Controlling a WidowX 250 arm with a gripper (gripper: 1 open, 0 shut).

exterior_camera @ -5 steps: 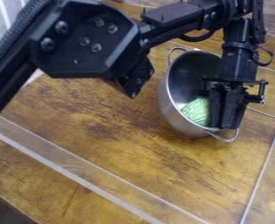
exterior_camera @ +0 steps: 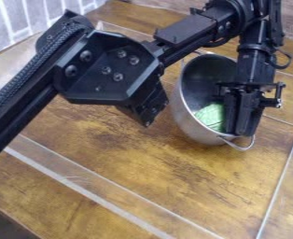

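Observation:
A steel pot (exterior_camera: pixel 193 119) with wire handles is tipped on the wooden floor at the centre right, its opening facing the arm. Inside its lower part is a green mesh-like object (exterior_camera: pixel 209 114). My gripper (exterior_camera: pixel 242 123) reaches down into the pot's right side, in front of the green object. The fingertips are dark and overlap, so whether they are shut or hold anything is unclear.
The black arm (exterior_camera: pixel 112 70) spans the upper left and top. Bare wooden surface (exterior_camera: pixel 99 168) fills the lower left, crossed by clear strips. A pale railed structure stands at the top left corner.
The arm's elbow has shifted slightly over the last second. The pot, the green object and the gripper stay in nearly the same place.

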